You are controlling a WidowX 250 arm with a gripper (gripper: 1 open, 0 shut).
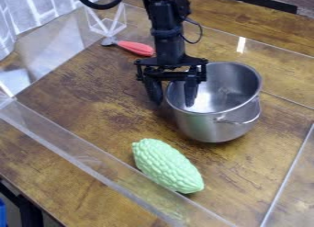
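My gripper (172, 88) reaches down from the top centre, its black fingers at the left rim of a steel pot (221, 116) with a side handle, one finger inside the pot and one outside it. Whether it is closed on the rim is unclear. A pale green bumpy corn-like object (167, 164) lies on the wooden surface in front of the pot.
A red-handled utensil (132, 47) lies behind the arm at the upper left. Clear plastic walls (86, 153) surround the work area. The wooden surface to the left is otherwise clear.
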